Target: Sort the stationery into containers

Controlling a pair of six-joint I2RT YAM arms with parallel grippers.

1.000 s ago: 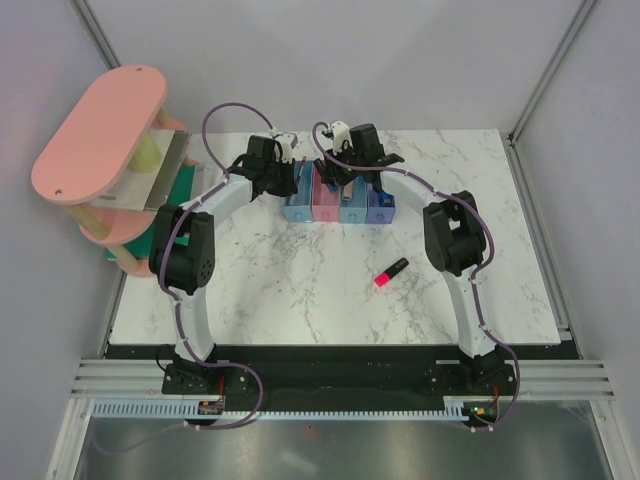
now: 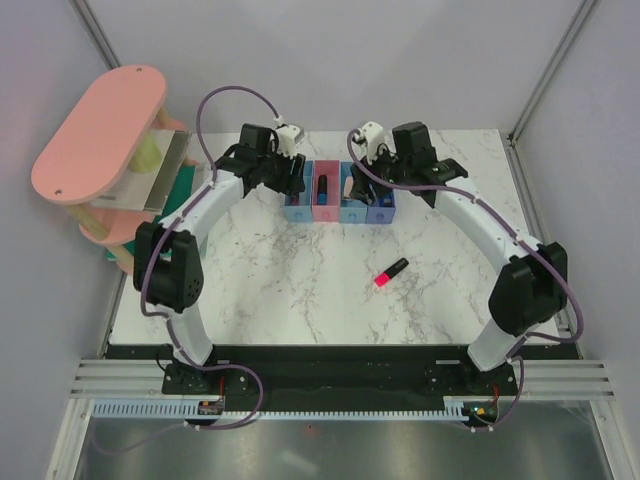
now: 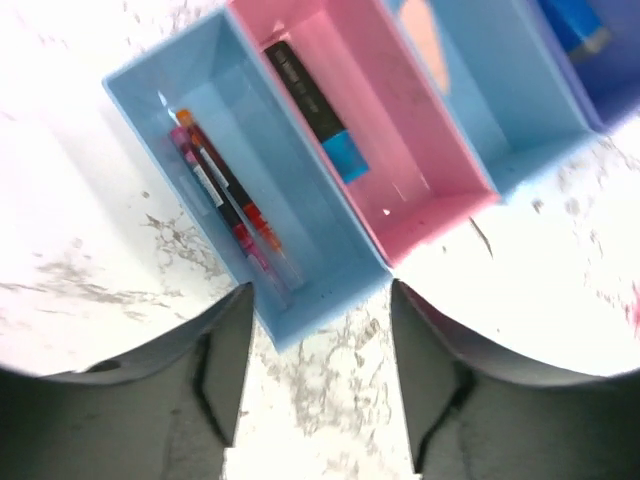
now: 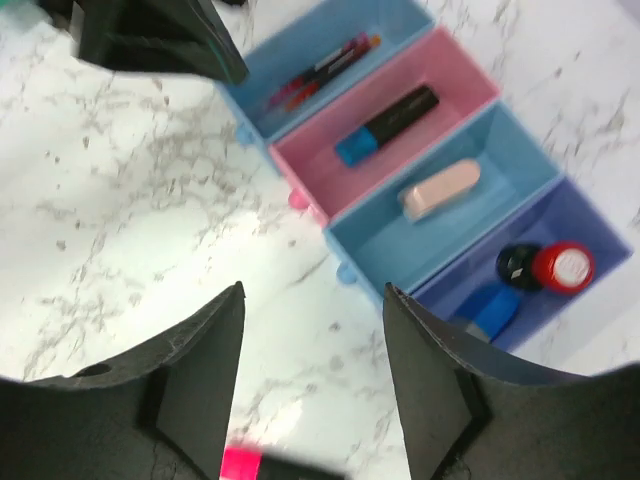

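My left gripper is open and empty at the near end of the left light-blue bin [image 3: 330, 300]. Inside that bin lie a purple pen [image 3: 205, 178] and an orange-red pen [image 3: 232, 188], side by side. The pink bin [image 4: 315, 130] beside it holds a black marker with a blue cap [image 4: 388, 124]. My right gripper, also open with nothing between its fingers, hangs around the right-hand bins in the top view. On the bare table, nearer the front, lies a black marker with a pink-red cap [image 2: 391, 272].
A beige block [image 4: 440, 190] rests in the second light-blue bin [image 4: 365, 235]. The dark blue bin [image 4: 600, 215] holds a red-topped black item [image 4: 548, 265] and a blue item [image 4: 490, 308]. A tiered shelf [image 2: 100, 140] stands left. The front table is mostly clear.
My right gripper has moved right from the pink bin, its arm swinging outward. The left arm has swung outward a little. The blue-capped marker, earlier at the right gripper, lies in the pink bin.
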